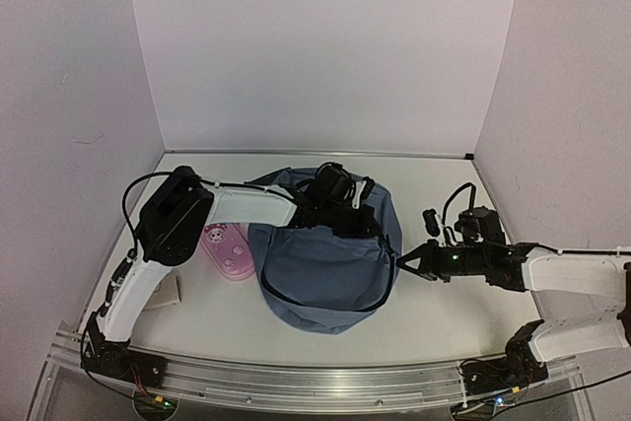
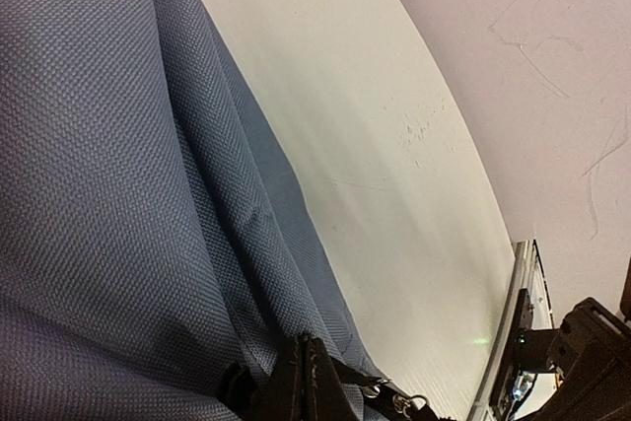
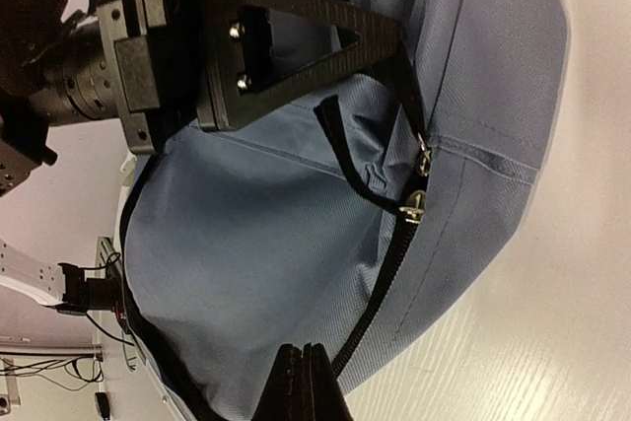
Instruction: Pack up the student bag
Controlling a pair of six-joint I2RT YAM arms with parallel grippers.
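The blue-grey student bag [image 1: 325, 273] lies on the table with its black-zipped mouth open. Over its right side, my left gripper [image 1: 381, 234] is shut on a black zipper pull [image 3: 404, 91], which runs from the fingertips to a metal slider [image 3: 425, 157]. A second black pull [image 3: 342, 150] hangs loose from another slider [image 3: 413, 206]. Just outside the bag's right edge is my right gripper [image 1: 399, 261]; in the right wrist view its fingers [image 3: 286, 382] are together beside the zipper track [image 3: 370, 317], with nothing visible between them.
A pink case [image 1: 229, 251] with printed faces lies left of the bag, partly under the left arm. A light block-like object [image 1: 165, 293] sits at the front left. Bare table [image 1: 463, 322] extends right of and in front of the bag.
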